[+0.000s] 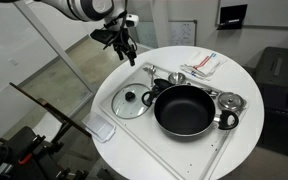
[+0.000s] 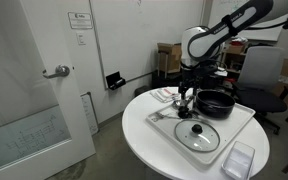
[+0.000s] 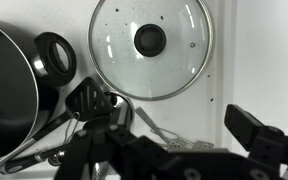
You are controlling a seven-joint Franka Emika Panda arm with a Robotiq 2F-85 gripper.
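Note:
My gripper (image 1: 126, 57) hangs above the table's left far side in the first exterior view, open and with nothing between its fingers. Below it on a white tray (image 1: 169, 152) lies a glass lid with a black knob (image 1: 129, 102). Right of the lid sits a large black pot (image 1: 184, 112) with two side handles. In the wrist view the glass lid (image 3: 179, 68) is near the top and part of the black pot (image 3: 2, 90) at the left. A black slotted spatula (image 3: 87, 100) and other utensils lie partly hidden behind the gripper's dark fingers (image 3: 246, 128).
A small metal pot (image 1: 231, 102) stands at the tray's right, and a cloth (image 1: 204, 65) lies by the far table edge. A clear plastic container (image 1: 100, 127) rests at the near left. Bare white table surrounds the tray.

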